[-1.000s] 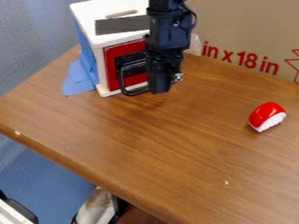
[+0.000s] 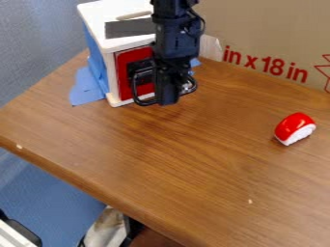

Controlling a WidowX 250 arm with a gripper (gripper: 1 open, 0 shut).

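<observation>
The black gripper (image 2: 161, 82) hangs low in front of a white box (image 2: 111, 17) whose red panel (image 2: 126, 60) faces the table. The gripper overlaps the right part of that red panel; whether it touches it, and whether its fingers are open or shut, is unclear.
A red and white cylinder (image 2: 294, 128) lies at the right of the wooden table (image 2: 168, 174). Blue material (image 2: 85, 89) is beside the box, and cardboard (image 2: 271, 43) stands behind. The middle and front of the table are clear.
Since a second ago the arm's upper part and the gripper have shifted slightly left. The box and cylinder look unmoved.
</observation>
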